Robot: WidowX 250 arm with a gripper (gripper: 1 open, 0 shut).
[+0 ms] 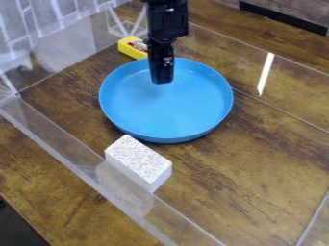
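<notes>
The black gripper (162, 60) hangs over the back edge of a large blue plate (164, 104), its fingers pointing down. Whether it holds anything is not clear. A yellow object (130, 47) lies just behind the plate, left of the gripper and partly behind it. A white speckled block (138, 162) rests in front of the plate, toward the lower left.
The wooden table (257, 173) is otherwise clear to the right and front. Transparent panels border the left side and cross the lower left. A dark strip of wood (290, 12) is at the top right.
</notes>
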